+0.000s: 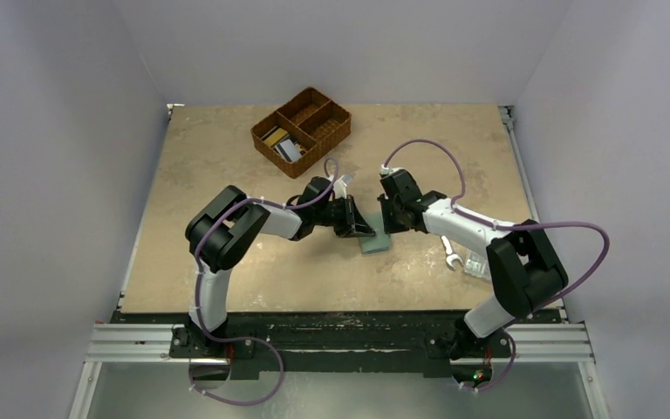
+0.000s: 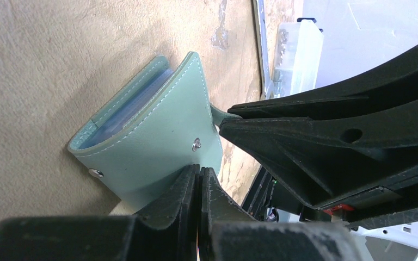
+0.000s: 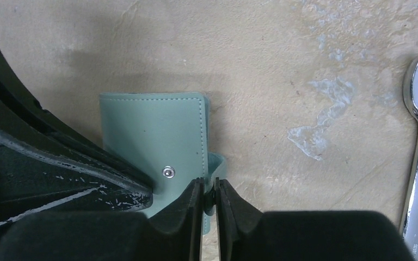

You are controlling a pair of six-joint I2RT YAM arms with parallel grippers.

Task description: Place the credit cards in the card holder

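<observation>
The pale green card holder (image 1: pixel 375 250) lies near the table's middle; in the left wrist view its stitched mouth (image 2: pixel 125 103) gapes, with clear sleeves inside. My left gripper is shut on the holder, and the grip itself is hidden behind its fingers. At the side edge, the holder's small strap (image 3: pixel 215 163) reaches between the fingertips of my right gripper. Those tips stand close together with a narrow gap; whether they pinch the strap is unclear. Gold and grey cards (image 1: pixel 288 150) rest in a compartment of the wicker basket (image 1: pixel 336 135).
A wrench (image 1: pixel 450 253) lies right of the holder, with a clear plastic box (image 1: pixel 478 264) beyond it, partly under the right arm. The basket stands at the back. Left and front table areas are clear.
</observation>
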